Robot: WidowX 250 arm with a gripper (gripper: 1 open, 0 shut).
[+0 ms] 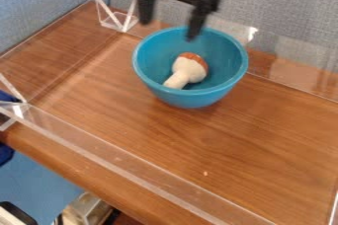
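A teal bowl point(222, 89) stands on the wooden table toward the back. Inside it lies a toy mushroom point(188, 70), white stem to the lower left, orange-rimmed cap up and right. My black gripper point(172, 17) is open above the back rim of the bowl, somewhat blurred, its two fingers apart with nothing between them.
Clear low walls edge the wooden table point(224, 155), with white corner pieces at the back left and left. The front and right of the table are bare. A dark blue object sits outside the left edge.
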